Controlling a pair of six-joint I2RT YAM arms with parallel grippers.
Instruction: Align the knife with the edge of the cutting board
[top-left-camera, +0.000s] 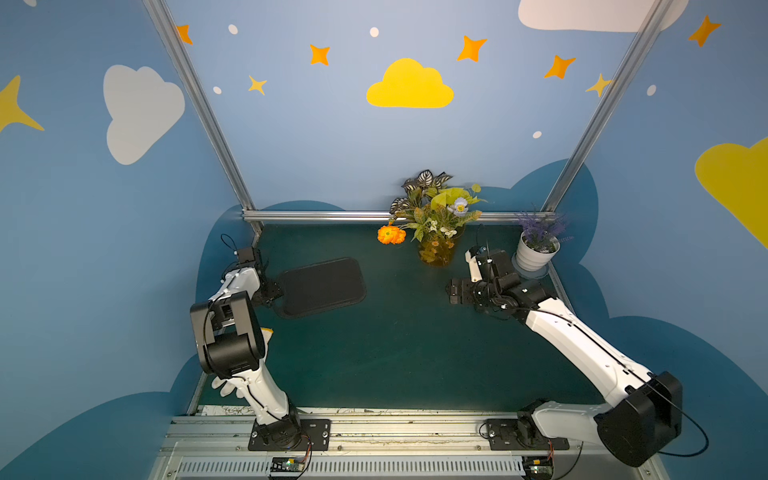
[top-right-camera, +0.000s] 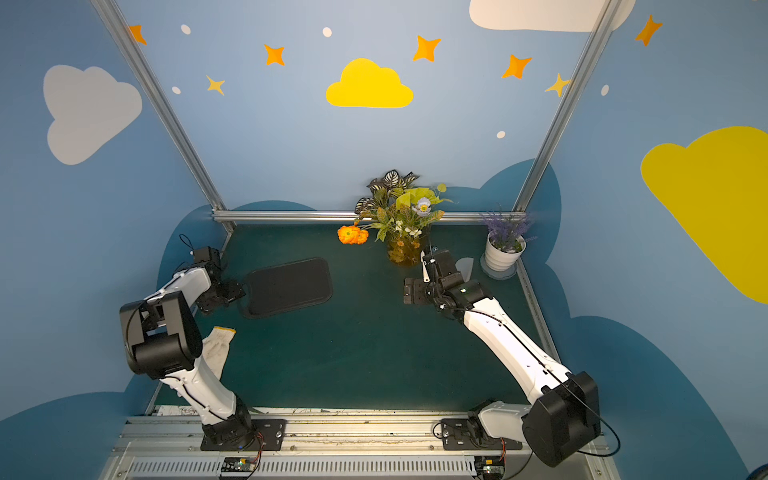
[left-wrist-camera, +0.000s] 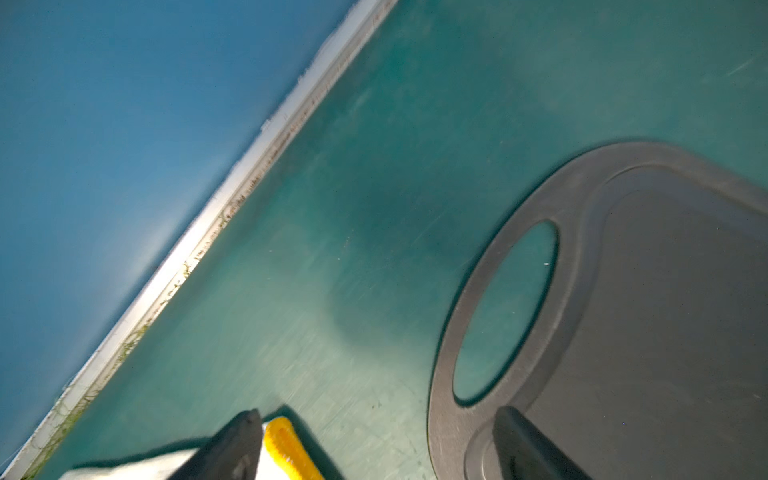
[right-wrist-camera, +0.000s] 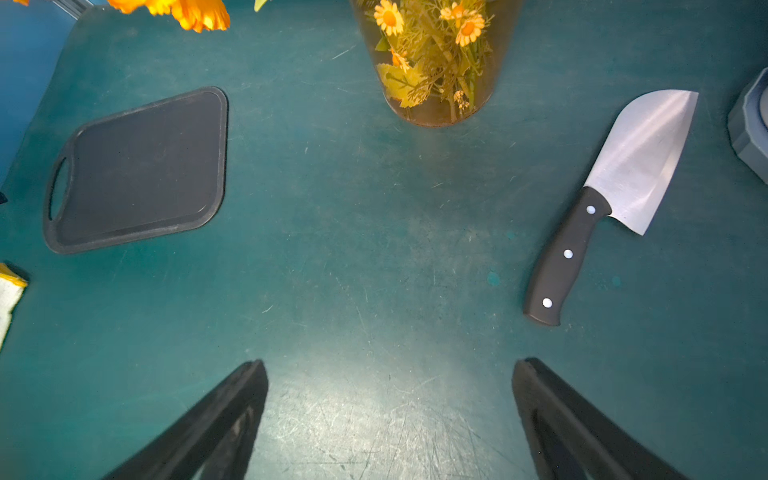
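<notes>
The black cutting board (top-left-camera: 324, 285) lies flat on the left half of the table, its handle end with the oval hole (left-wrist-camera: 457, 352) pointing left. My left gripper hovers over that handle end, its fingers spread apart and empty. In the right wrist view the knife (right-wrist-camera: 568, 254) lies on the table well to the right of the board, black handle towards the front and silver blade (right-wrist-camera: 644, 156) towards the back. My right gripper stands open above the table, nothing between its fingers, with the knife ahead and to its right.
A glass vase (top-left-camera: 437, 251) of flowers stands at the back middle. The lavender in a white pot (top-left-camera: 535, 252) is at the back right. A whitish glove (top-right-camera: 216, 349) with a yellow cuff lies at the left front. The table's middle and front are otherwise clear.
</notes>
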